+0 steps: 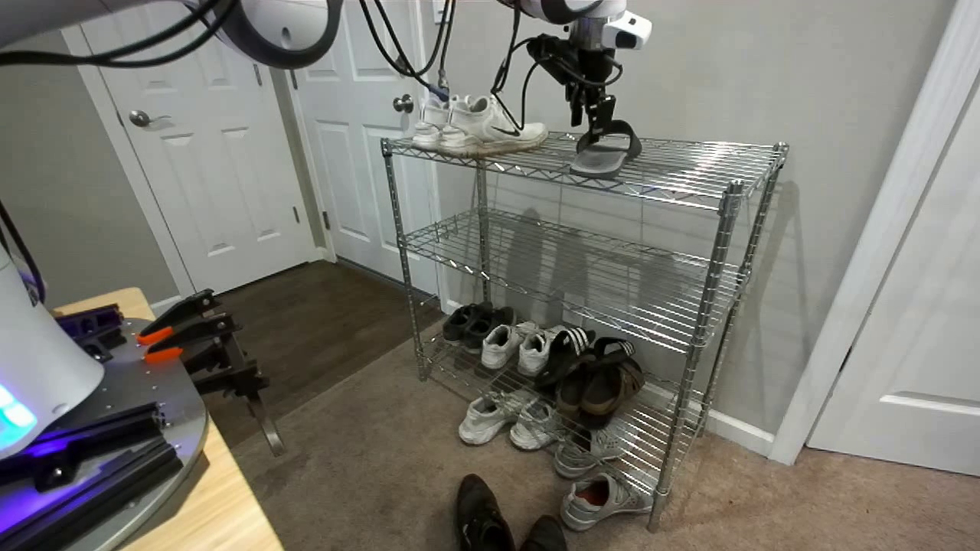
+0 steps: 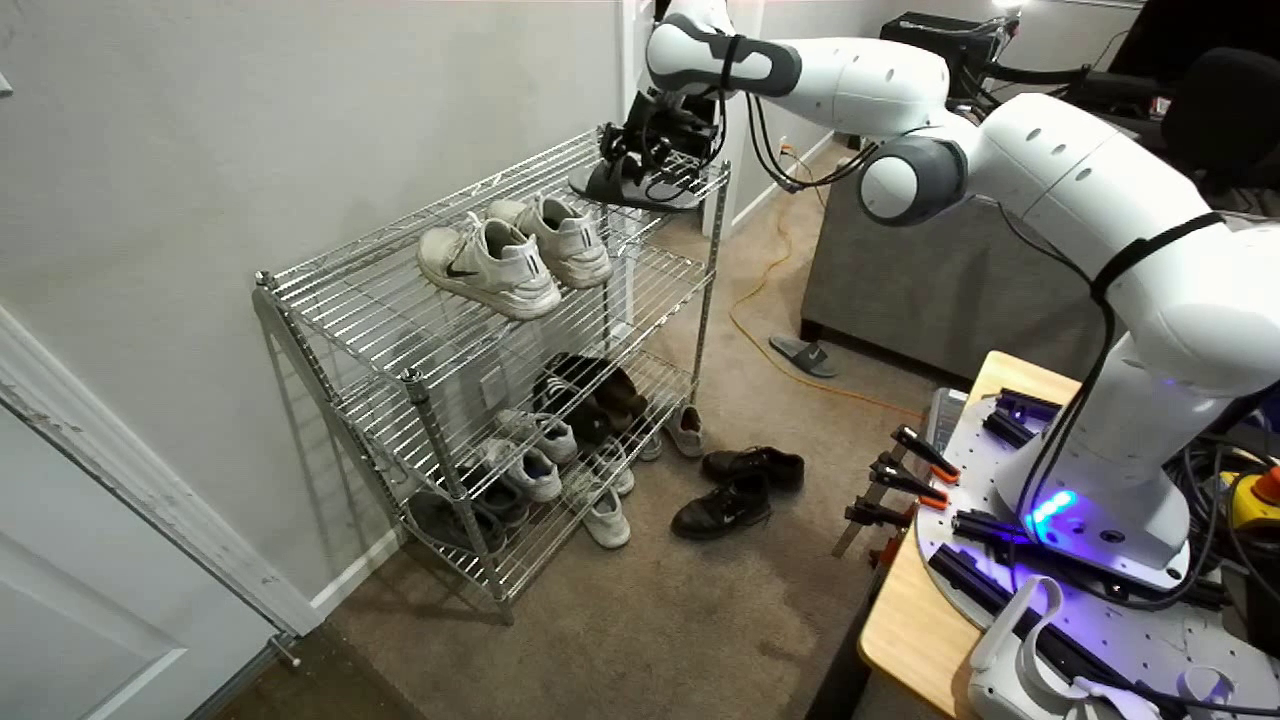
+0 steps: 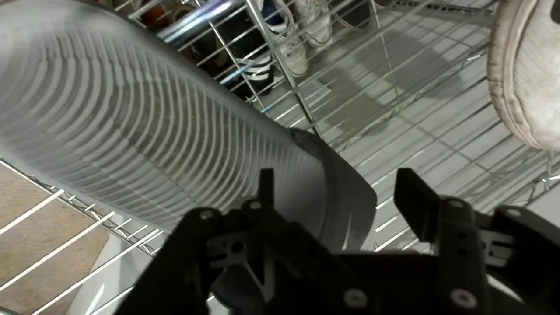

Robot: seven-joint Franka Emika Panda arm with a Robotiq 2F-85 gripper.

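A grey slide sandal (image 1: pixel 602 158) rests on the top shelf of the wire rack (image 1: pixel 698 156), right of the white sneakers in exterior view 1. My gripper (image 1: pixel 592 136) is just over it, close to its strap. From the wrist, the sandal's ribbed footbed (image 3: pixel 131 110) stretches from upper left to centre. Its dark strap end (image 3: pixel 349 194) shows between the two parted fingers of my gripper. The fingers stand part open, and whether either finger touches the strap cannot be told. The arm partly covers the sandal (image 2: pixel 618 186) in exterior view 2.
White sneakers (image 2: pixel 492 258) share the top shelf. The middle shelf is empty, and several shoes fill the bottom one. Dark dress shoes (image 2: pixel 726 498) lie on the carpet, and another grey slide (image 2: pixel 804 355) lies by the sofa. Wall and door stand behind the rack.
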